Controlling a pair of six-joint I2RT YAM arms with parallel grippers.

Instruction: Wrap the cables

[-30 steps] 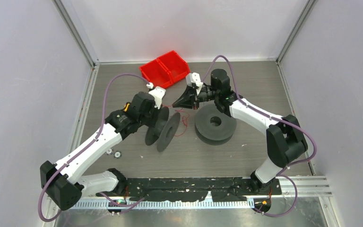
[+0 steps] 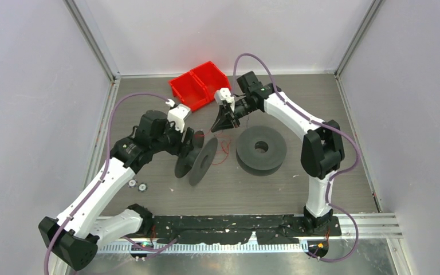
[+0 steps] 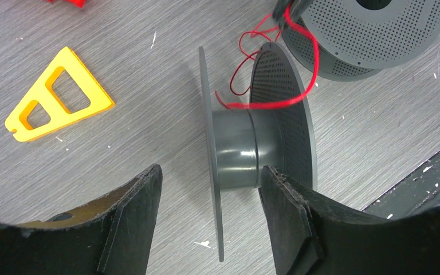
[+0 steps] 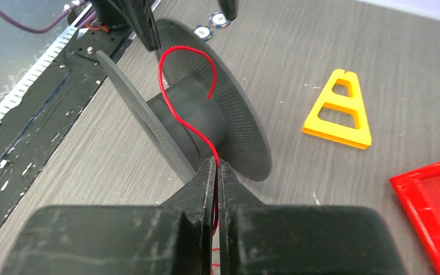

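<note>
A grey spool (image 2: 205, 163) lies on its side, its barrel (image 3: 236, 152) between two flanges. My left gripper is open over it, fingers either side, with nothing held. My right gripper is shut on the red cable (image 4: 172, 106), which loops over the spool and dangles with its free end above the barrel. More red cable lies loosely on the table beside the spool in the top view.
A second grey spool (image 2: 275, 149) lies flat to the right. A red bin (image 2: 190, 91) stands at the back. A yellow bracket (image 4: 338, 132) and several chips (image 2: 142, 187) lie on the table.
My left arm has pulled back slightly to the left. My right arm has shifted and turned, its elbow moving leftward, with the gripper staying near the spool.
</note>
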